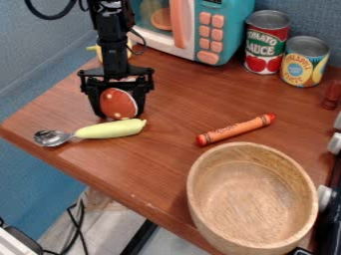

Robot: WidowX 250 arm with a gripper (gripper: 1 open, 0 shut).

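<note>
The black gripper is low over the left part of the wooden table, around an orange-red round object with pale specks. Its fingers sit at either side of that object; whether they grip it is hard to tell. Just in front lies a silver spoon with a pale yellow handle.
An orange crayon lies mid-right. A wooden bowl fills the front right. A toy microwave, two cans and a small red bottle stand at the back. The table's centre is clear.
</note>
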